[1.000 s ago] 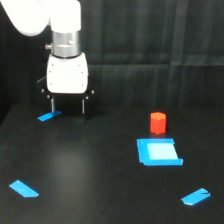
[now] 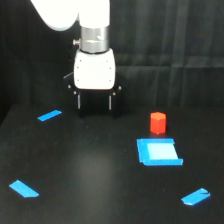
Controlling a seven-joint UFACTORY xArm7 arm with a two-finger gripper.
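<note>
A red block (image 2: 158, 123) stands on the dark table, right of centre. Just in front of it lies a white square (image 2: 161, 152) bordered by blue tape (image 2: 143, 151). To the left of the block, my gripper (image 2: 95, 102) hangs from the white arm near the back of the table. Its two dark fingers are spread apart, and nothing shows between them. The fingertips are hard to make out against the dark background.
Strips of blue tape mark the table: one at the back left (image 2: 50, 115), one at the front left (image 2: 24, 188) and one at the front right (image 2: 196, 197). Dark curtains (image 2: 165, 55) hang behind. The middle of the table is clear.
The arm and gripper have moved right, away from the back-left tape strip and closer to the red block. The block and the white square have stayed put.
</note>
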